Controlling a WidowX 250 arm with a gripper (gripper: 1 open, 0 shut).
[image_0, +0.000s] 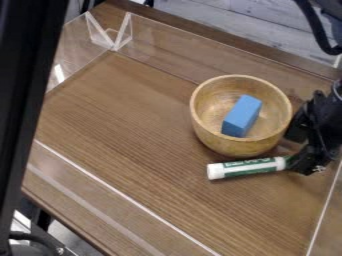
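A wooden bowl (217, 139) holds a blue block (242, 115). Just below the bowl lies a white marker (247, 168) with green printing, pointing toward my black gripper (302, 158) at the right edge. The gripper is open, low beside the marker's right end and the bowl's right side; its fingertips are dark and hard to make out exactly.
The wooden tabletop (134, 150) is clear to the left and in front. Clear plastic walls border it at the upper left, and cables run at the top right and bottom left.
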